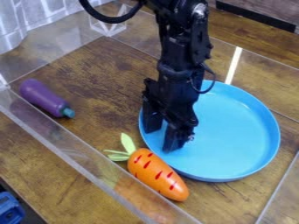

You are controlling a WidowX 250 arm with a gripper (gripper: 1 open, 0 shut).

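Observation:
The black robot arm reaches down from the top centre, its dark gripper (pixel 169 115) low over the left side of a blue round plate or shallow bowl (pixel 239 140). The fingers are dark and overlap, so whether they are open or shut, or hold anything, is unclear. A toy orange carrot (pixel 156 173) with pale green leaves lies just below and left of the plate, near the front. A purple eggplant-like toy (pixel 45 99) lies on the wooden surface at the left, apart from the gripper.
The wooden surface (pixel 82 149) is clear between the eggplant and the carrot and at the upper left. Clear plastic edges run along the lower left and right. A blue object (pixel 7 209) shows at the bottom-left corner.

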